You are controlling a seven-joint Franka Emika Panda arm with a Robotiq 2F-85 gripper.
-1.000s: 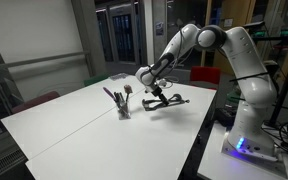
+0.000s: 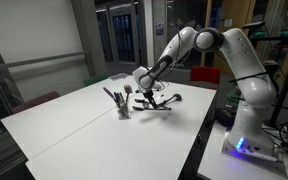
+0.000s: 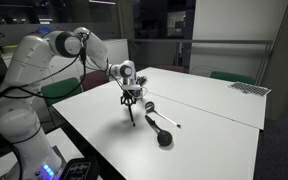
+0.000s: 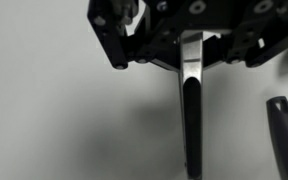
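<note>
My gripper is shut on a slim utensil with a bright metal neck and a black handle (image 4: 193, 125). In the wrist view the neck lies between the fingers and the handle runs toward the bottom edge, with a soft shadow beside it. From the second exterior view, the black handle (image 3: 131, 115) hangs or lies just below the gripper (image 3: 132, 99); its exact height is hard to tell. The utensil's other end is hidden by the gripper.
A black ladle (image 3: 163, 137) and a long thin utensil (image 3: 165, 113) lie nearby on the white table (image 3: 214, 125). A holder (image 2: 123, 112) with several upright utensils stands left of the gripper. Much of the table's left and front is bare.
The gripper has shifted slightly left in the first exterior view. The utensil in it has changed position, now showing lower and nearer the holder.
</note>
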